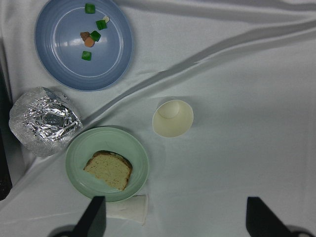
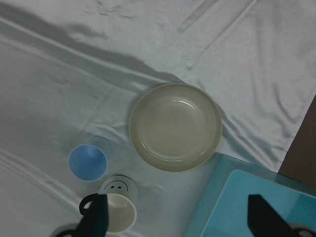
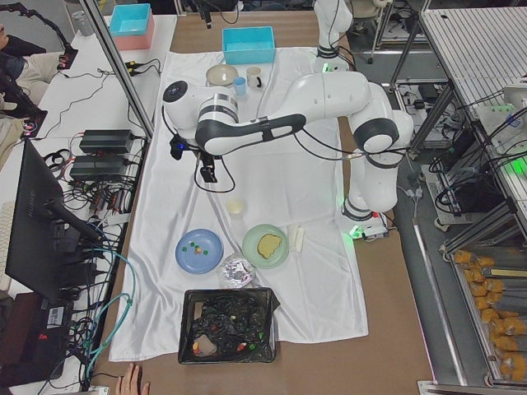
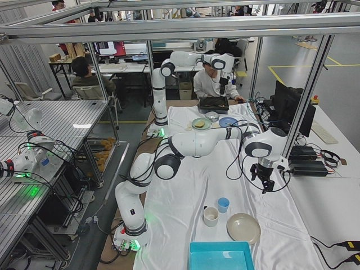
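A blue plate (image 1: 84,59) holds green cubes and small brown bits. Beside it lie a crumpled foil bowl (image 1: 45,121) and a green plate (image 1: 84,168) with a bread slice (image 1: 109,168). A cream cup (image 1: 173,117) stands to the right. My left gripper hangs open over the cloth, nothing between its fingers. My right gripper is open above a beige plate (image 2: 175,126), a blue cup (image 2: 88,162), a white smiley mug (image 2: 118,207) and a teal tray (image 2: 247,207).
A black tray (image 3: 229,325) with dark plastic and scraps sits at the near end of the white cloth. A napkin (image 1: 127,210) lies by the green plate. The cloth's middle is mostly clear. A monitor (image 3: 37,230) and electronics border one side.
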